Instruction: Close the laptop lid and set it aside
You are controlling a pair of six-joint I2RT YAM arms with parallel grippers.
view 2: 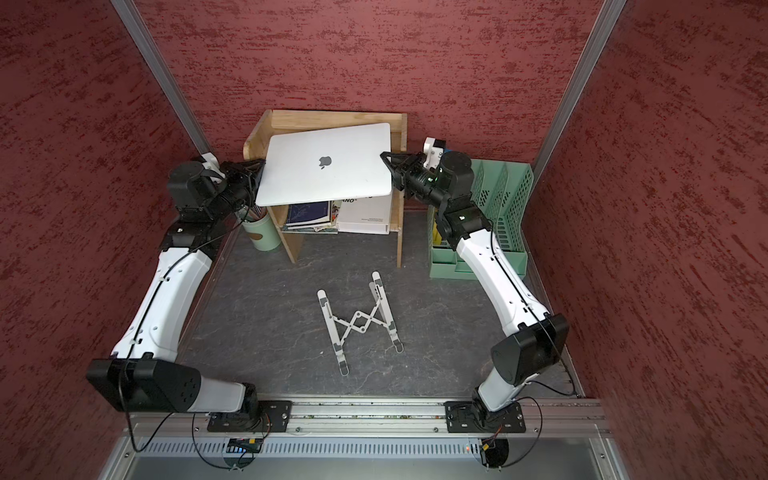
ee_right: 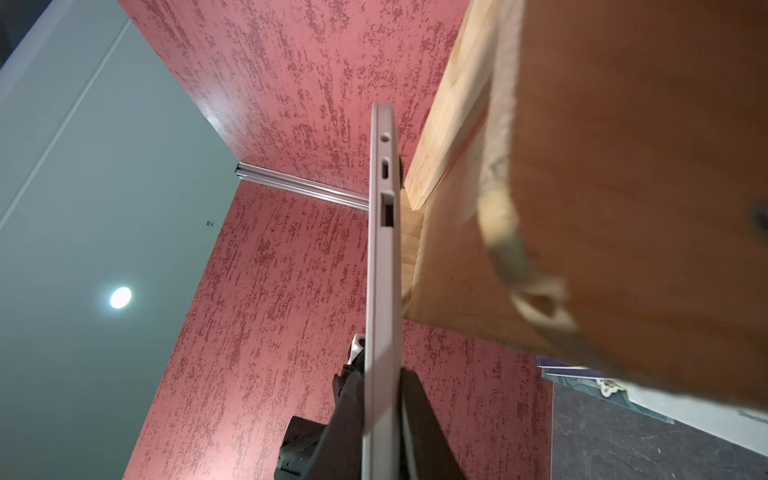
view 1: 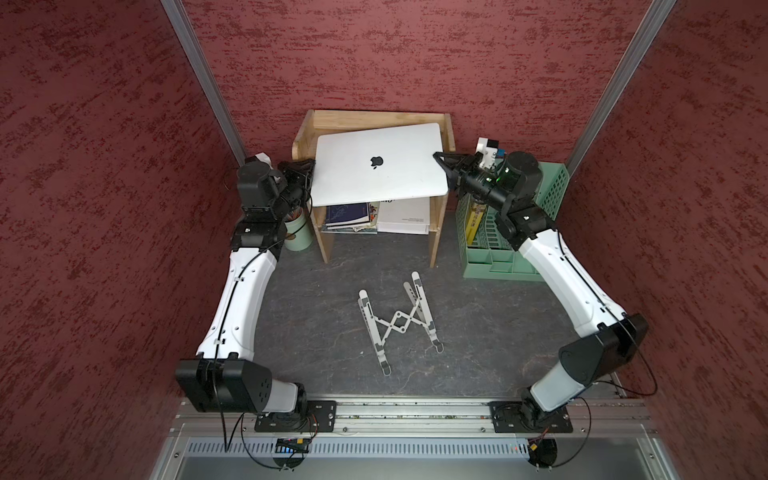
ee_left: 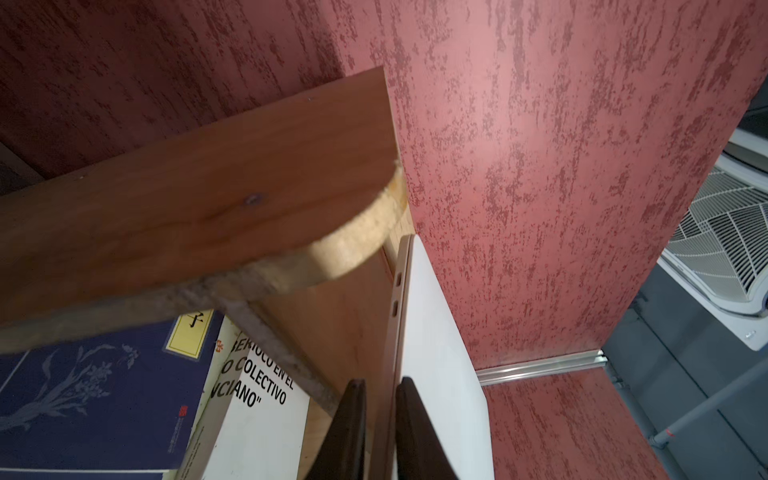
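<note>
A closed silver laptop (view 1: 376, 176) (view 2: 324, 176) (ee_left: 436, 360) (ee_right: 384, 280) is held up in the air over the top of the wooden shelf (view 1: 376, 118) (view 2: 336, 118), logo up, its front part tilted slightly toward me. At its right edge my right gripper (view 1: 441, 158) is shut on it, with the laptop's port side between the fingers. At the left edge my left gripper (view 1: 308, 169) has its fingers around the thin side of the laptop; whether they grip it is hard to tell.
Books (view 1: 404, 216) fill the shelf below. A green rack (view 2: 504, 200) stands to the right, a green pot (view 2: 262, 233) to the left. An empty folding laptop stand (view 1: 372, 324) lies on the grey table, which is otherwise clear in front.
</note>
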